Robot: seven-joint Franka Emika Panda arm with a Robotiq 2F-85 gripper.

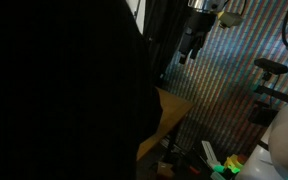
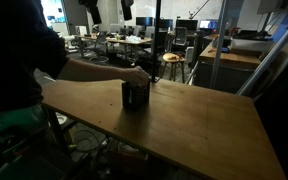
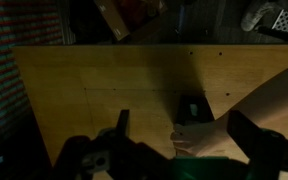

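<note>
A small dark box-like object stands on the wooden table, with a person's hand on it. From above, in the wrist view, the same dark object lies near the table's edge, and the hand touches it. My gripper is open above the table, its fingers wide apart and nothing held between them. Exterior view 1 has the gripper high up, well clear of the tabletop; the dark object is hidden there behind the person.
The person's dark body fills the left of exterior view 1, and their forearm crosses the table. Most of the wooden tabletop is bare. A ribbed curtain hangs beside the arm. Desks stand in the background.
</note>
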